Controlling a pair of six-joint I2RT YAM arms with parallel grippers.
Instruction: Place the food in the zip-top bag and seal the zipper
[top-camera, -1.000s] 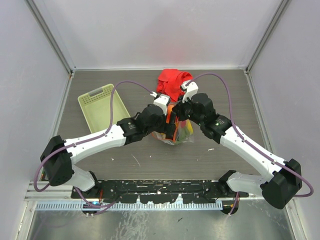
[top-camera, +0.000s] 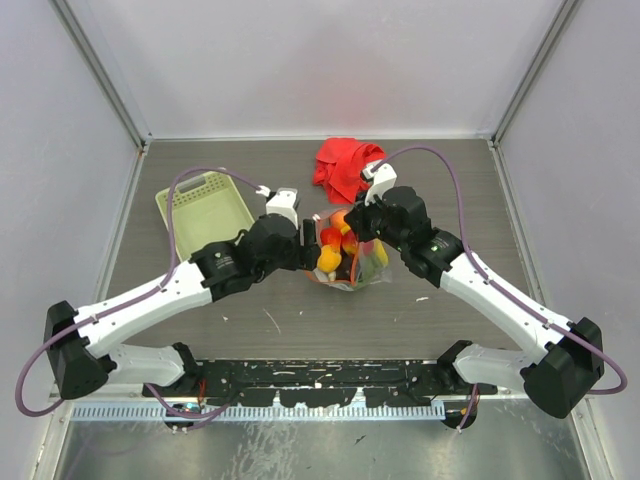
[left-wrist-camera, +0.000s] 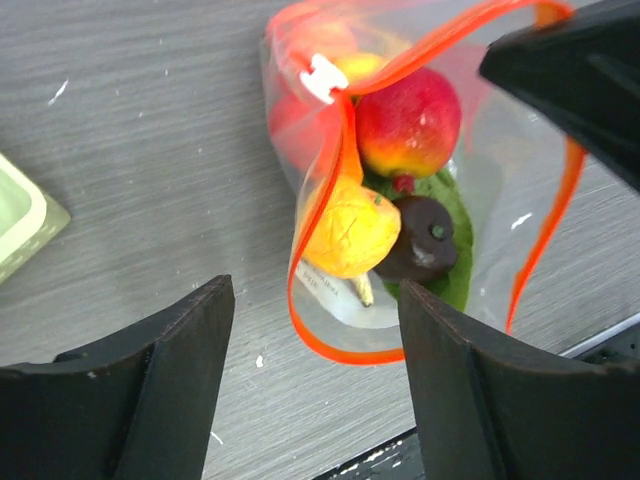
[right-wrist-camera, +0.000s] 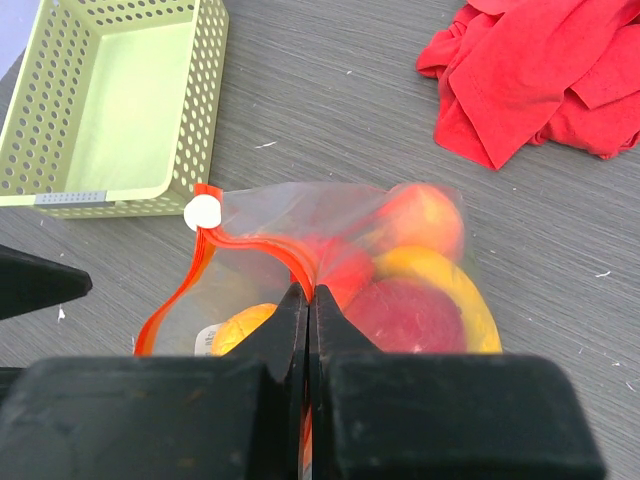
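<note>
The clear zip bag (top-camera: 345, 275) with orange zipper holds a mango (left-wrist-camera: 405, 120), a yellow-orange fruit (left-wrist-camera: 350, 228), a dark round item (left-wrist-camera: 420, 240), leafy greens and other colourful items. Its mouth faces my left gripper, which hangs just short of it with parted fingers and nothing between them. A white slider (right-wrist-camera: 203, 212) sits on the zipper. My right gripper is shut on the bag's zipper edge, holding that side up.
A pale green basket (top-camera: 205, 215) stands at the back left. A crumpled red cloth (top-camera: 342, 168) lies behind the bag. The table is clear in front and to the right.
My left gripper has moved left, away from over the bag's opening. My right gripper stays in place on the bag.
</note>
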